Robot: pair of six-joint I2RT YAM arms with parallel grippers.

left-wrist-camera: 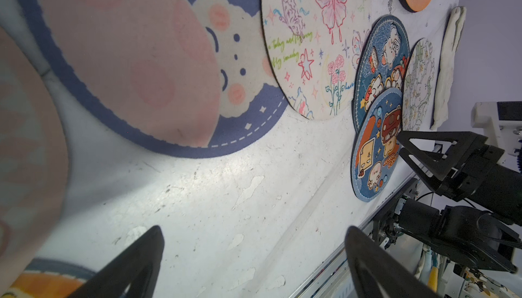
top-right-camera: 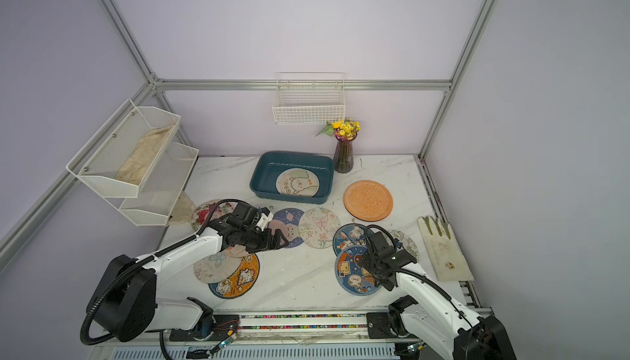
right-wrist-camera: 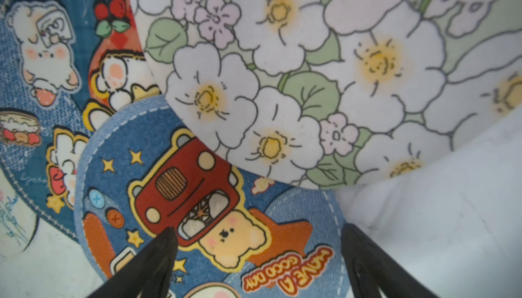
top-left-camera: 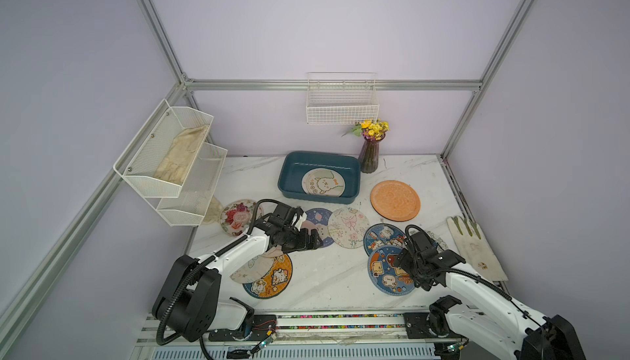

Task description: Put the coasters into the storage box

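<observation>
A teal storage box (top-left-camera: 292, 177) at the back holds a bear-print coaster (top-left-camera: 323, 181). My open left gripper hangs over the middle-left, near a purple coaster (left-wrist-camera: 157, 64) and a butterfly coaster (left-wrist-camera: 310, 31), nothing between its fingers. My right gripper is open, low over the right-hand pile: a blue car-print coaster (right-wrist-camera: 212, 227), a second blue one (right-wrist-camera: 46, 48) and a white floral one (right-wrist-camera: 326, 80). More coasters lie at left, including a rose one (top-left-camera: 237, 219) and a blue-rimmed orange one (top-left-camera: 269, 284), partly covered.
An orange round mat (top-left-camera: 394, 200) lies right of the box. A flower vase (top-left-camera: 369, 156) stands behind. Cloth gloves (top-left-camera: 477, 248) lie at the right edge, wire shelves (top-left-camera: 164, 199) hang at left. Bare table shows at front centre.
</observation>
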